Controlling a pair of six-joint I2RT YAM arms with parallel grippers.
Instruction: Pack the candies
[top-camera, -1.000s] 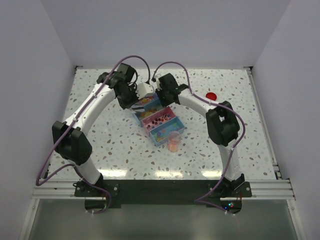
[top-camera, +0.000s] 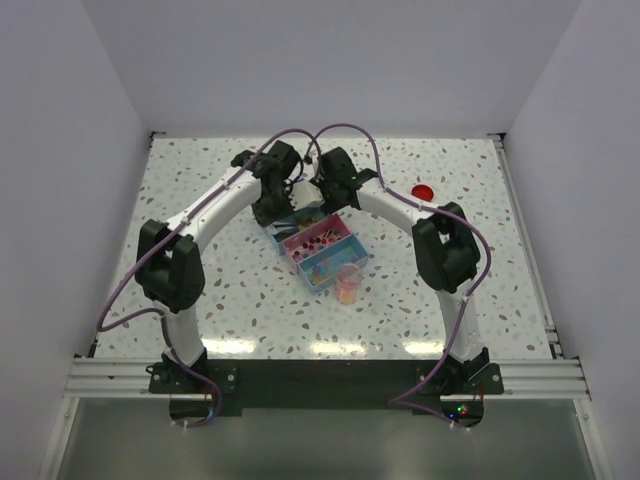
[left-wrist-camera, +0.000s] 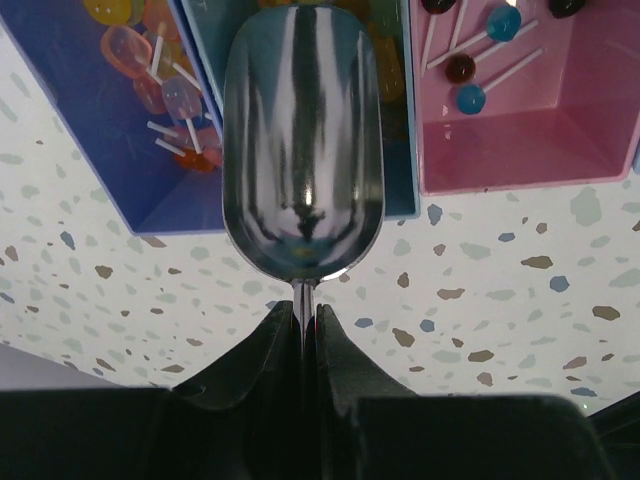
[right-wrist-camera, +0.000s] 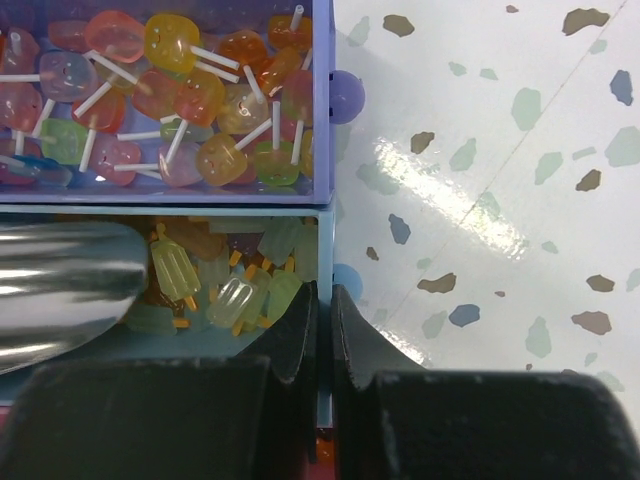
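My left gripper is shut on the handle of a shiny metal scoop (left-wrist-camera: 303, 150). The scoop's bowl lies over and partly inside the light blue bin, covering much of its contents. Beside the bowl, the right wrist view shows yellow and pale green popsicle-shaped candies (right-wrist-camera: 175, 268) in that bin. My right gripper is shut on the bin's end wall (right-wrist-camera: 326, 250). In the top view a clear jar (top-camera: 347, 284), pinkish inside, stands just in front of the bins.
A purple-blue bin (right-wrist-camera: 323, 120) full of lollipops adjoins the light blue one. On the other side is a pink bin (left-wrist-camera: 520, 185) with dark and blue lollipops, then another blue bin (top-camera: 335, 262). A red round object (top-camera: 422, 192) sits farther right. The front table is clear.
The left arm has moved right, bringing the scoop from the bins' left edge in over the light blue bin. The right arm and the bins have stayed put.
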